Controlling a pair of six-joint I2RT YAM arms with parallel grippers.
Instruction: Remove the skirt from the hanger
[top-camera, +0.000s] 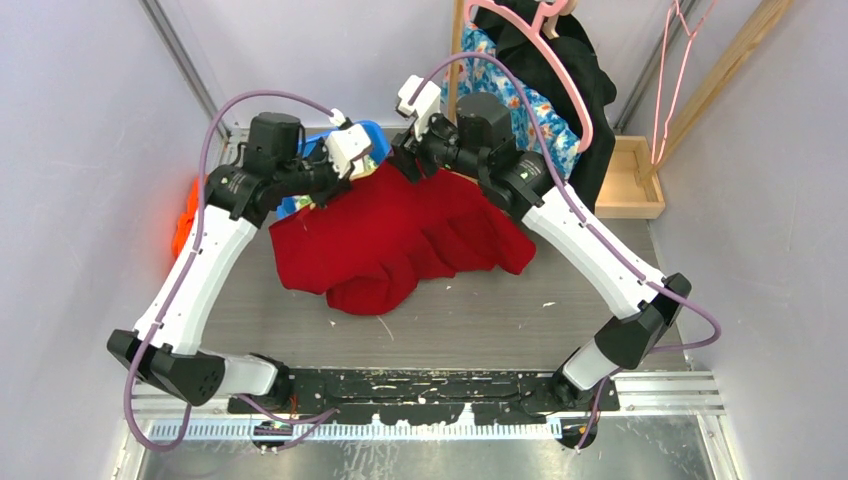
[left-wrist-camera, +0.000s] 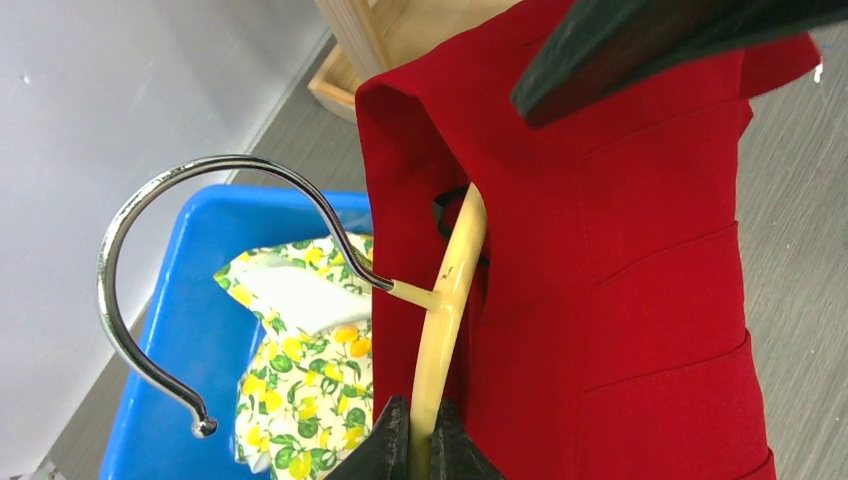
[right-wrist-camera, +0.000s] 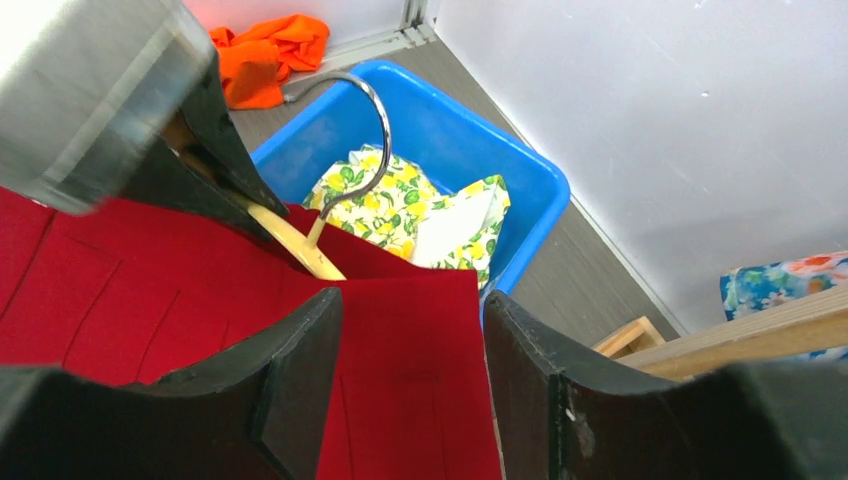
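The red skirt (top-camera: 400, 230) hangs over a yellow hanger (left-wrist-camera: 445, 320) with a metal hook (left-wrist-camera: 230, 162). My left gripper is shut on that hanger, near the hook in the left wrist view, the skirt draped round it. My right gripper is part open at the skirt's upper corner, facing the left gripper; red cloth shows between its fingers, and whether they touch it I cannot tell.
A blue bin (right-wrist-camera: 520, 190) with lemon-print cloth stands behind. An orange cloth (right-wrist-camera: 270, 60) lies at the left. Clothes (top-camera: 560, 60) hang on a wooden rack at back right, over a wooden tray (top-camera: 630, 205).
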